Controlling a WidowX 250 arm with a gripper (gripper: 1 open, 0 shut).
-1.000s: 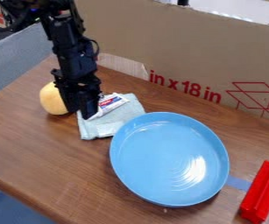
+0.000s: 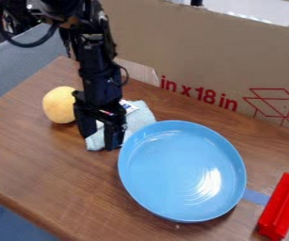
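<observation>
My black gripper point(image 2: 100, 122) is low over a light blue cloth point(image 2: 136, 119), its fingers open and partly covering the cloth and a small white packet on it. Whether the fingertips touch either is hard to tell. A pale yellow round object point(image 2: 57, 104) lies just left of the gripper. A blue plate point(image 2: 172, 169) is to the right of the cloth, toward the front.
A red bar-shaped object point(image 2: 280, 205) lies at the right edge of the wooden table. A cardboard box point(image 2: 222, 56) stands along the back. The front left of the table is clear, ending at an edge.
My gripper has moved right and down from beside the yellow object onto the cloth, now hiding much of the white packet.
</observation>
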